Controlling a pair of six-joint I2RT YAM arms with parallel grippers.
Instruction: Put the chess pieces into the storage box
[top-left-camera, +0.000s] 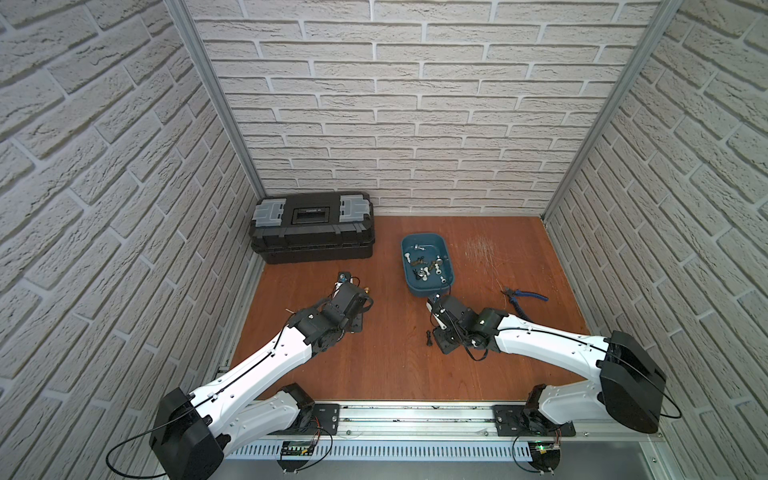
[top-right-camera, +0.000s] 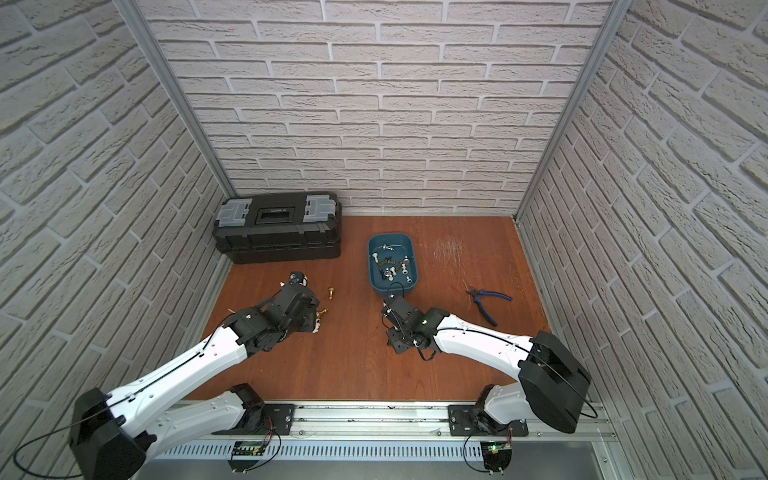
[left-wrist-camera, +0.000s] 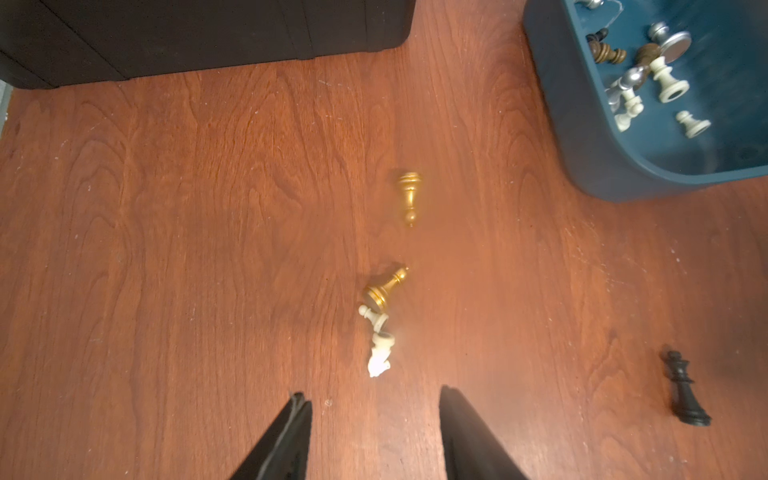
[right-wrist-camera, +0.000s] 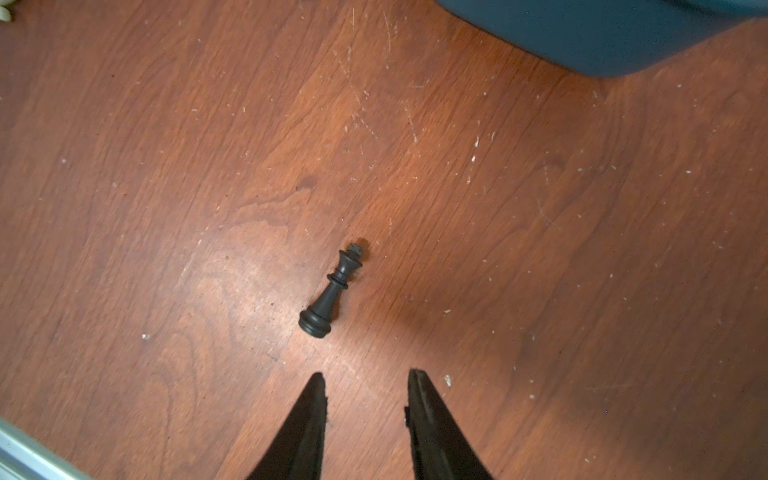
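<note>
The teal storage box (top-left-camera: 427, 289) holds several mixed chess pieces. In the left wrist view, two gold pieces (left-wrist-camera: 410, 192) and two white pieces (left-wrist-camera: 380, 352) lie on the table in a loose row, with my open left gripper over the table in front of them, empty. A black king (right-wrist-camera: 328, 300) lies on its side near the box. My right gripper hovers just short of it in the right wrist view, fingers apart and nothing between them.
A black toolbox (top-left-camera: 312, 244) stands at the back left. Blue-handled pliers (top-right-camera: 489, 297) lie on the right side of the wooden table (top-right-camera: 456, 368). Brick-patterned walls enclose the back and sides.
</note>
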